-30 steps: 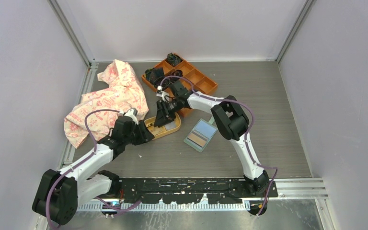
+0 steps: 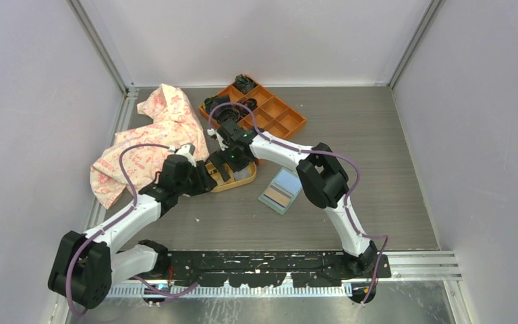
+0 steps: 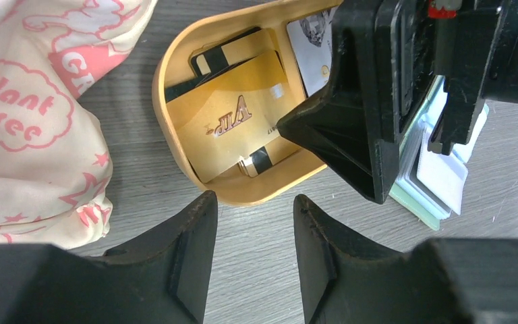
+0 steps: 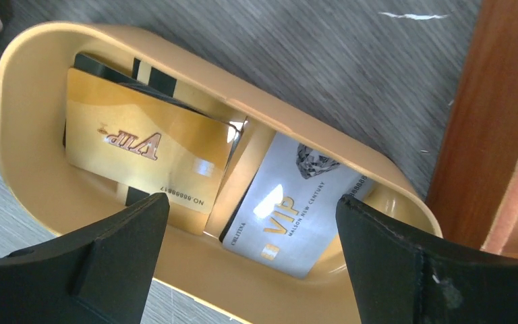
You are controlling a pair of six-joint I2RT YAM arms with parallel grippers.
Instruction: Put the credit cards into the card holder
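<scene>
A tan oblong tray [image 4: 351, 145] with a divider holds the cards. Its one compartment has a gold card [image 4: 145, 145] lying over darker cards; the other has a silver-grey VIP card [image 4: 297, 202]. My right gripper is open above the tray, nothing between its fingers, the VIP card showing below. At the tray's left end my left gripper stands open and empty, the tray rim just beyond its fingertips. To the right on the table lies the pale green card holder [image 2: 282, 190], with blue and tan panels, partly hidden by the right gripper in the left wrist view.
An orange compartment box [image 2: 280, 111] holding dark cables stands behind the tray. Left of the tray a printed cloth bag [image 2: 155, 138] lies crumpled. Bare table [image 2: 364, 169] stretches to the right.
My right gripper has shifted left over the tray, and its fingers now stand wider apart. The left arm has barely moved. Tray and card holder look the same.
</scene>
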